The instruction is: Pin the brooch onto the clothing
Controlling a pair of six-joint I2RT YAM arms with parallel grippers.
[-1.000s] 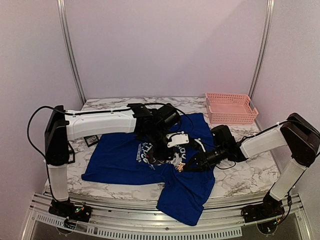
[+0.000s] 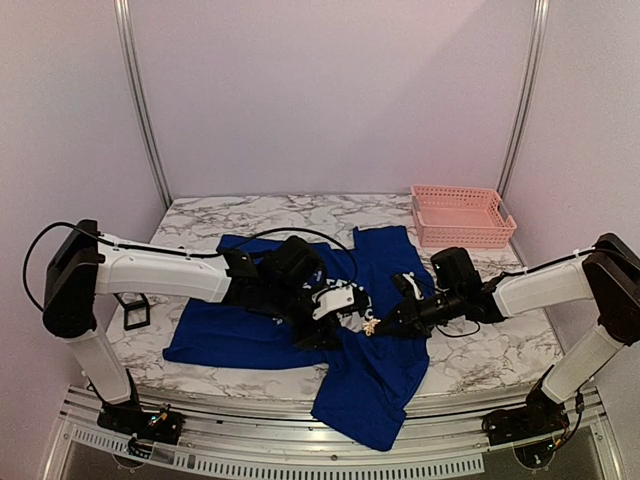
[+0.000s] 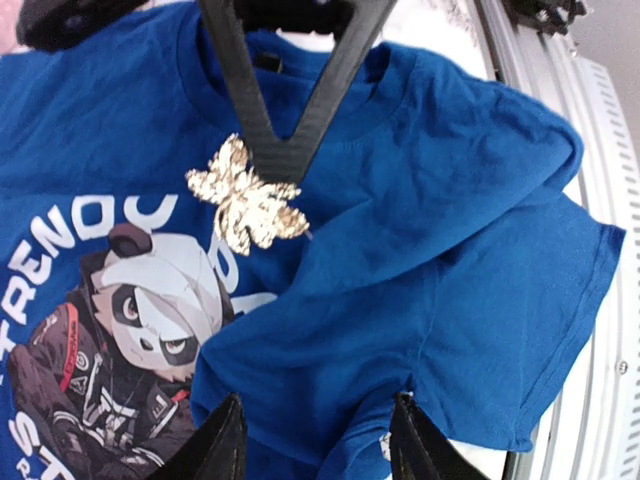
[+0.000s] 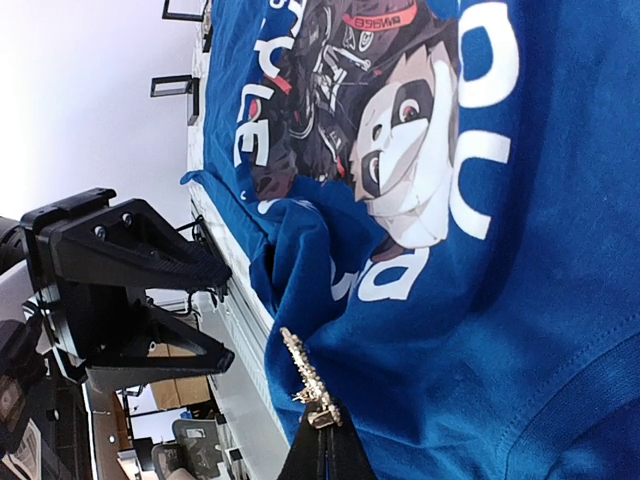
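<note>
A blue T-shirt (image 2: 365, 395) with a panda print (image 3: 150, 310) lies spread and bunched at the front. My right gripper is shut on the gold brooch, which hangs over the shirt's collar side beside the lettering, seen edge-on in the right wrist view. My left gripper is open, with nothing clearly between its fingers, low over a raised fold of the shirt near the print. In the right wrist view it sits at the left, fingers apart, facing the fold.
A pink basket (image 2: 462, 235) stands at the back right. Dark frame-like objects (image 2: 137, 312) lie on the marble table at the left. The shirt's sleeve hangs over the front rail. The back strip of table is clear.
My left arm has moved leftward and lower toward the front of the table. My right gripper, with the brooch, has shifted slightly right and toward the back.
</note>
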